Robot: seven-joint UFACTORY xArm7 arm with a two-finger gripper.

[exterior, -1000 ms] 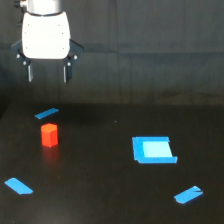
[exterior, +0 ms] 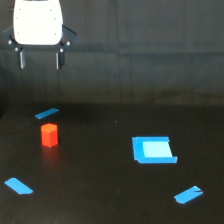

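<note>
My white gripper point(exterior: 41, 59) hangs at the upper left of the camera view, its two dark fingers set wide apart. It is open, and the gap between them is empty. Well below it, a small red-orange block point(exterior: 49, 135) stands on the dark table. The gripper does not touch the block. To the right lies a pale square point(exterior: 157, 149) bordered with blue tape point(exterior: 139, 150).
Single strips of blue tape mark the table: one behind the block point(exterior: 47, 113), one at front left point(exterior: 18, 186) and one at front right point(exterior: 188, 195). Bare dark table lies between the block and the taped square. A dark curtain point(exterior: 140, 55) hangs behind.
My gripper has shifted up and slightly left in the view, and its fingers remain apart. The block and the tape stay where they were.
</note>
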